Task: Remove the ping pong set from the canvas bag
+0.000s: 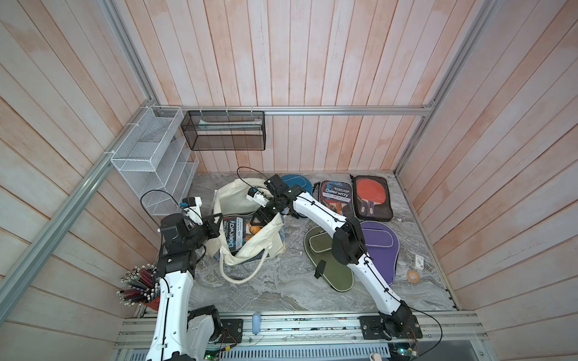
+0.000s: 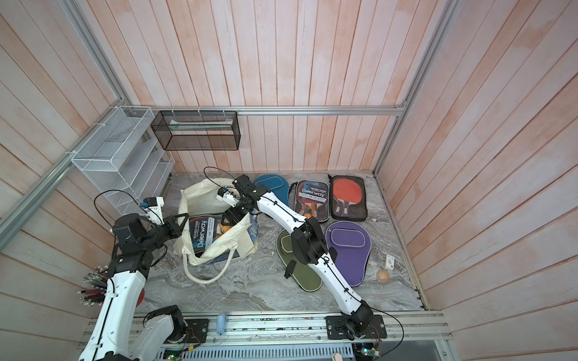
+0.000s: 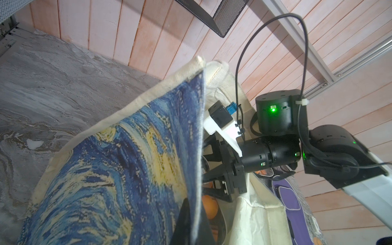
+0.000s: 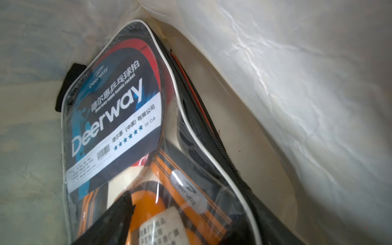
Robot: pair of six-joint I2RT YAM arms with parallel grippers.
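Observation:
The cream canvas bag [image 1: 240,255] stands open on the left of the table, its outside printed in blue and yellow swirls in the left wrist view. Inside lies the ping pong set [image 4: 114,134], a clear-fronted black case labelled Deerway with orange-handled rackets and an orange ball. My left gripper [image 1: 217,225] is shut on the bag's left rim, the thin cloth edge running between its fingers. My right gripper reaches down into the bag. Its blurred fingers [image 4: 112,222] stand apart at the handle end of the case, one over the clear front and one by the zipped side.
To the right lie a green case [image 1: 331,270], a purple case [image 1: 382,255], a blue case [image 1: 296,181] and two clear-fronted racket cases [image 1: 371,198]. Wire shelves [image 1: 150,144] rise at the back left. The table's front middle is bare.

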